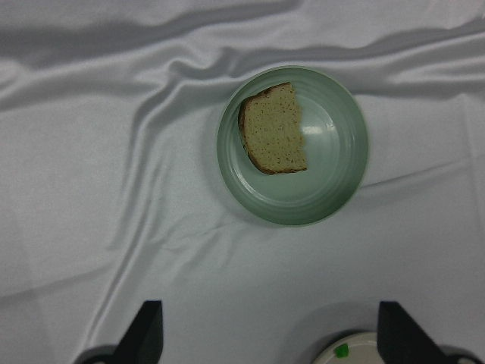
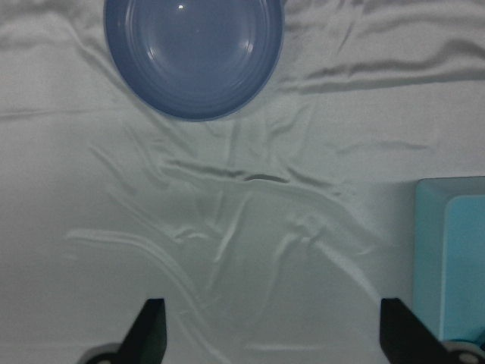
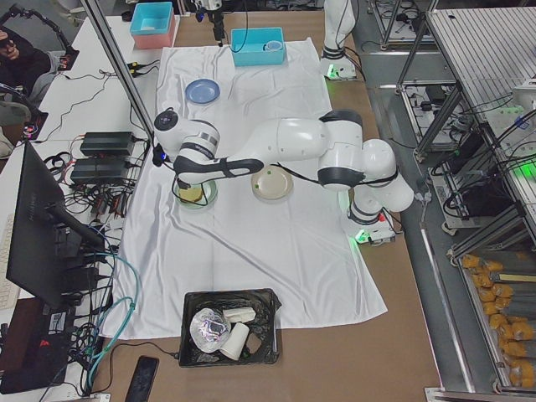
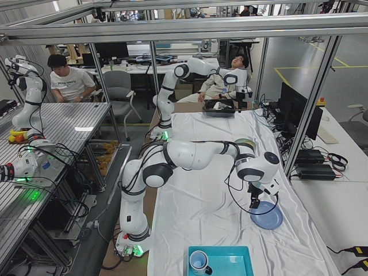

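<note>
A slice of bread [image 1: 273,129] lies on the green plate [image 1: 318,189] in the left wrist view. My left gripper is open above the cloth beside that plate, nothing between its fingers. A cream plate [image 3: 272,188], partly seen at that view's lower edge, has a small green piece on it. My right gripper is open above the cloth, with the blue plate [image 2: 193,61] ahead and the turquoise tray [image 2: 455,186] to the right. A cup [image 4: 199,260] stands in the tray.
A black bin [image 3: 193,352] with foil and white items stands at the opposite end from the tray. Monitor [image 3: 42,234] and cables line one side. The middle of the cloth is largely clear.
</note>
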